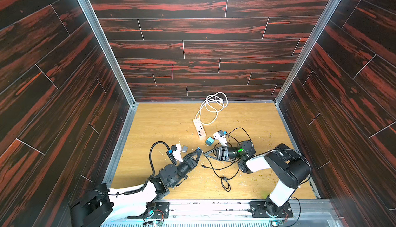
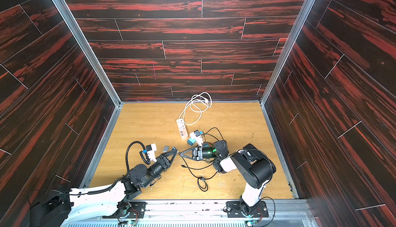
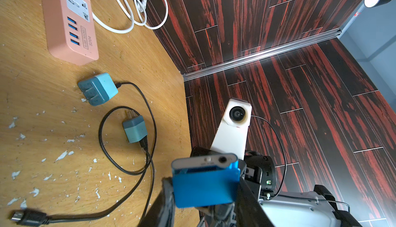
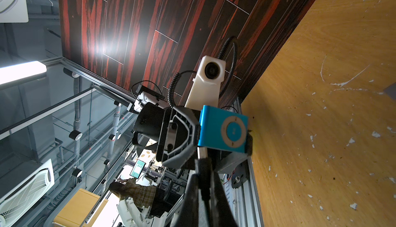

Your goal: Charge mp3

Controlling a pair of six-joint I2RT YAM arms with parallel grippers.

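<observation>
In the left wrist view, my left gripper (image 1: 200, 149) is shut on a small blue mp3 player (image 3: 206, 187), holding it above the table. The player's control-wheel face (image 4: 224, 128) shows in the right wrist view. Facing it is my right gripper, its fingers slightly apart around a slim black plug (image 4: 203, 169). Whether they press on it is unclear. The plug's metal tip (image 4: 202, 152) is at the player's lower left corner; whether it enters the player cannot be seen. Two teal charger blocks (image 3: 99, 89) with black cables lie on the table, beside the power strip (image 3: 68, 37).
A black cable end (image 3: 31, 217) lies loose on the table. More black cable (image 1: 225, 181) coils below the right arm. A small grey block (image 1: 184, 149) sits near the left arm. The strip's white cord (image 1: 214, 103) loops at the back. The table's left side is clear.
</observation>
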